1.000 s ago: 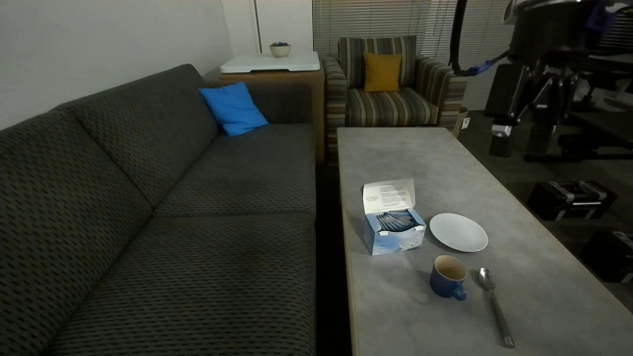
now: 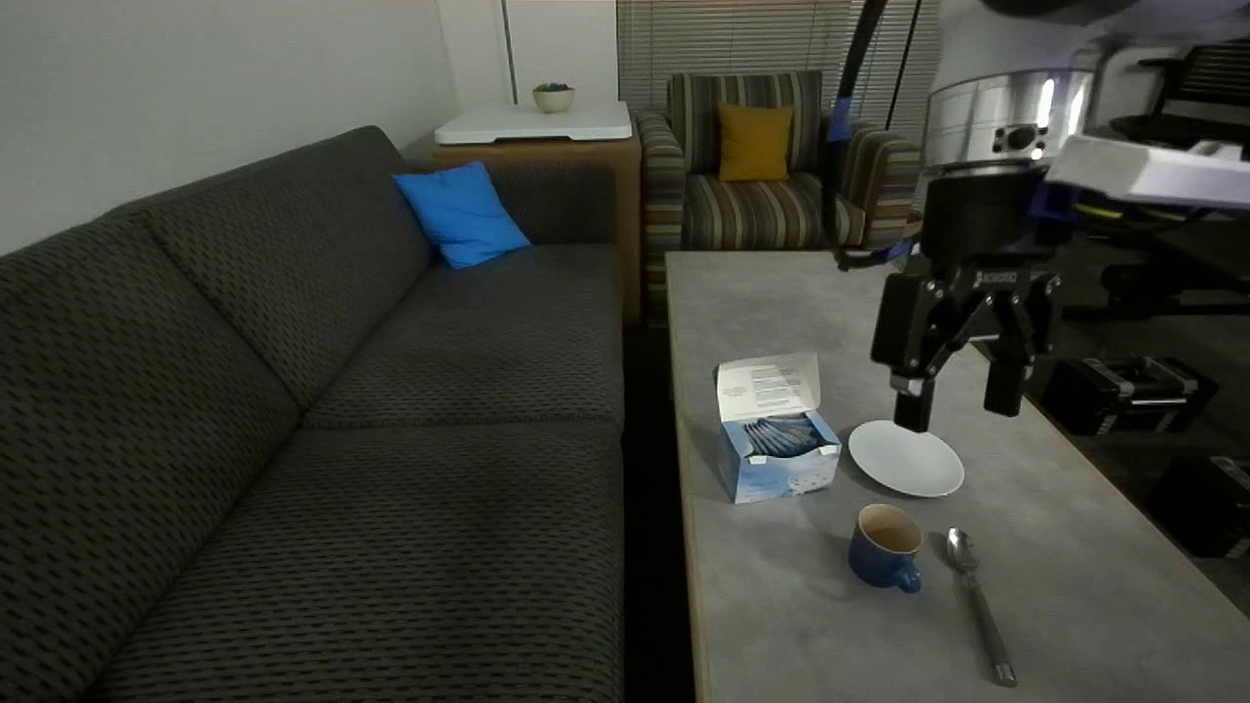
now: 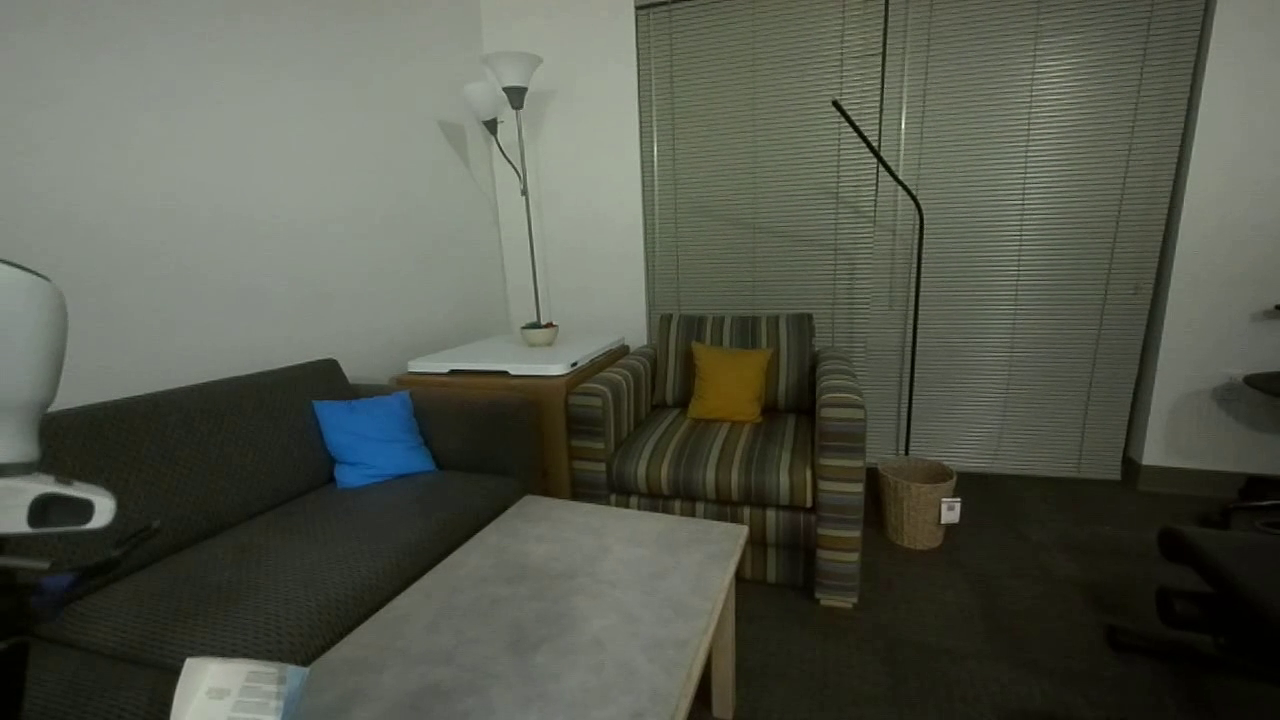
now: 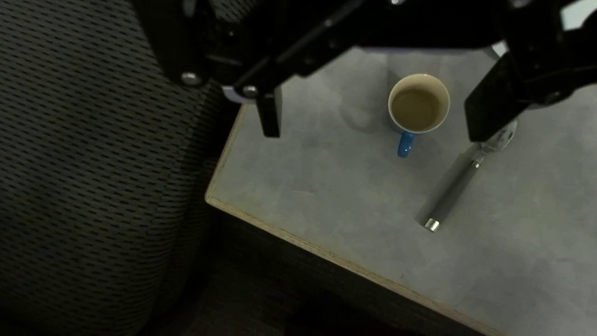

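Note:
Over the table, above the white plate [image 2: 907, 458], my gripper [image 2: 958, 412] hangs open with nothing between its fingers. A blue mug [image 2: 880, 562] with a cream inside stands upright nearer the front, its handle toward the spoon [image 2: 981, 609]. The wrist view looks down on the mug [image 4: 418, 103], which seems to hold some brownish liquid, and on the grey-handled spoon [image 4: 454, 190]; one dark finger [image 4: 495, 101] covers part of the spoon's surroundings. An open blue-and-white box [image 2: 779, 469] of packets, lid raised, sits left of the plate.
The grey table [image 2: 773, 299] is bare toward its far end. A dark sofa [image 2: 469, 527] runs along its left side, with a gap between. At the far end stands a striped armchair [image 3: 720, 462]. Black cases [image 2: 1128, 392] rest on the floor to the right.
The arm has come lower and to the left, from beyond the table's right edge to above the plate. Box, plate, mug and spoon have not moved.

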